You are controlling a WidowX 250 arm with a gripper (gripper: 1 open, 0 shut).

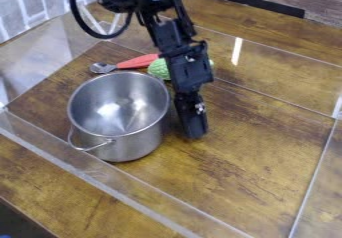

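Observation:
A steel pot [116,117] with a wire handle at its front stands on the wooden table at left of centre. Low against its right side is my gripper [190,130], shut, its tips near the tabletop, with nothing seen between them. A green bumpy vegetable [162,69] lies behind the pot, partly hidden by my arm. A red-handled spoon [134,61] lies at the back left.
The wooden table [254,162] is bare to the right and front. Clear panels or strips lie along the left, front and right edges.

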